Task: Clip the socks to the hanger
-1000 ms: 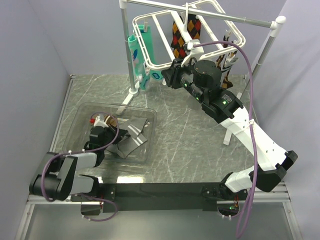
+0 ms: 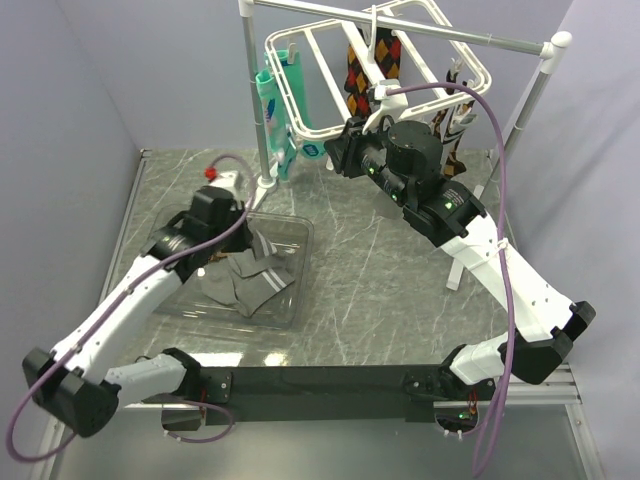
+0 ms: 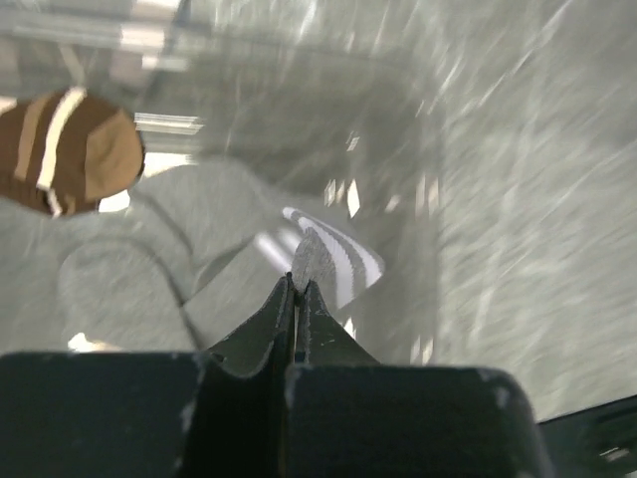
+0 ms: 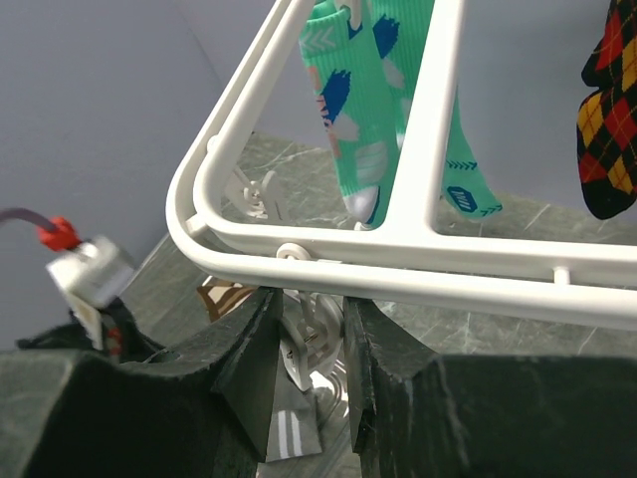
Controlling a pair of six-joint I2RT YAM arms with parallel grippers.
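Note:
My left gripper is shut, and the white-striped cuff of a grey sock [image 3: 338,267] narrows to a pinch at its tips. This sock is sharp against a blurred second grey sock [image 3: 109,299] lying in the clear tray. A brown striped sock [image 3: 95,149] is also in the tray. At the front left corner of the white hanger [image 4: 398,247], my right gripper is shut on a white clip [image 4: 312,344] below the rail. Green socks [image 4: 353,119] and a diamond-patterned sock [image 4: 609,119] hang from the hanger.
The clear tray [image 2: 305,262] stands at left on the marbled floor. A white rack post [image 2: 254,90] rises behind it, beside the hanging green socks. Patterned socks [image 2: 452,135] hang at the hanger's right end. The floor centre is clear.
My left arm has swung up and to the right from low over the tray, raising one grey sock by its cuff. The right arm stays at the hanger.

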